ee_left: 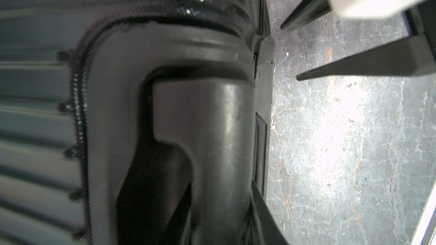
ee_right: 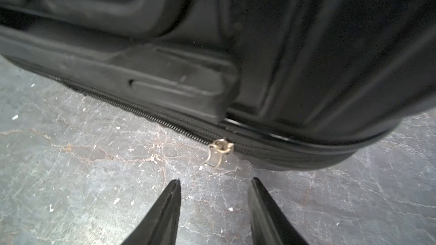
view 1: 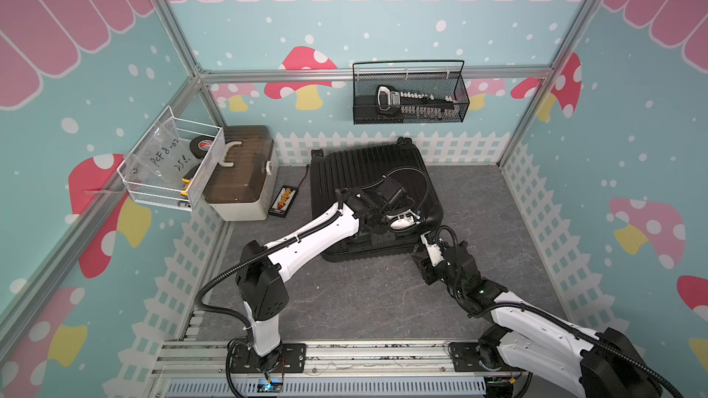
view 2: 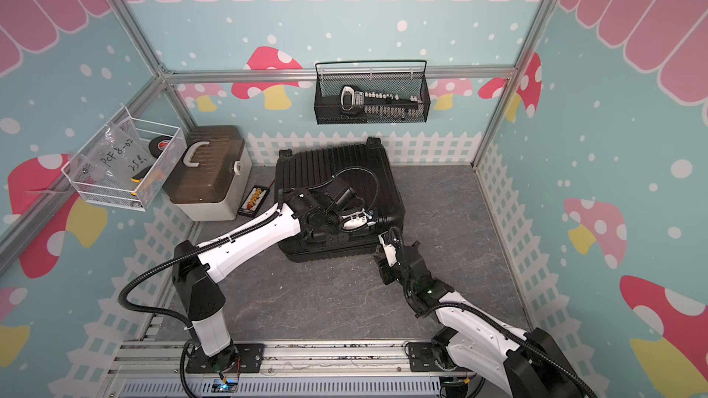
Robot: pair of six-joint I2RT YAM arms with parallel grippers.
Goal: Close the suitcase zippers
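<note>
The black suitcase (view 1: 368,166) lies flat on the grey floor, its ribbed shell up. In the left wrist view my left gripper is shut on the suitcase handle (ee_left: 222,131), one finger on each side of it. Along the suitcase's lower edge, in the right wrist view, runs the zipper (ee_right: 154,118). A small metal zipper pull (ee_right: 218,152) hangs from it near the corner. My right gripper stands open just short of that pull, with only bare floor between its fingers. In the top left view it is by the suitcase's front right corner.
To the left stand a brown-lidded box (view 1: 239,169) and a small tray (view 1: 283,200) on the floor. A white wire basket (view 1: 173,169) and a black mesh basket (view 1: 410,95) hang on the frame. Floor in front and at right is clear.
</note>
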